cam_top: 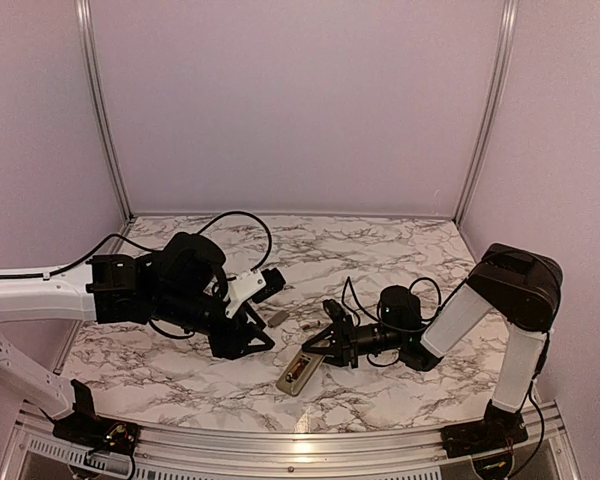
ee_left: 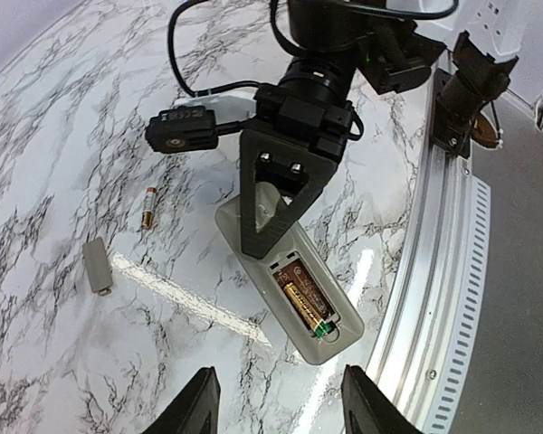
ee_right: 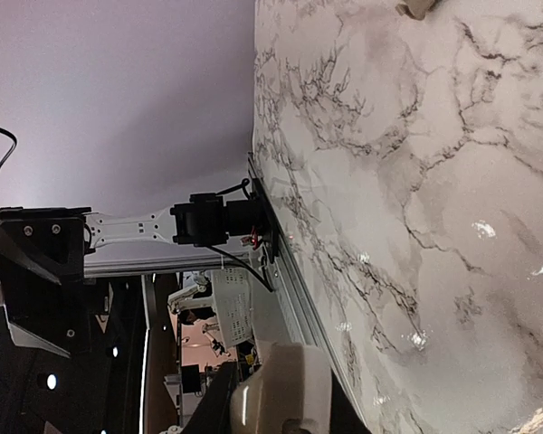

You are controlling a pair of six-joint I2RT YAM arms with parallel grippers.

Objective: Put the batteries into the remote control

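The grey remote (ee_left: 335,334) is held back-up above the table, near its front, with one battery (ee_left: 302,306) in its open compartment beside an empty-looking slot. My right gripper (cam_top: 312,349) is shut on the remote's upper end; in the right wrist view that end (ee_right: 281,398) fills its fingers. My left gripper (cam_top: 250,340) is raised left of the remote, fingers apart with nothing between them, as the left wrist view shows. A loose battery (ee_left: 148,207) and the grey battery cover (ee_left: 99,266) lie on the table apart from the remote.
The marble table (cam_top: 200,390) is otherwise clear. A metal rail (ee_left: 407,353) runs along its front edge, close to the remote, with walls at back and sides.
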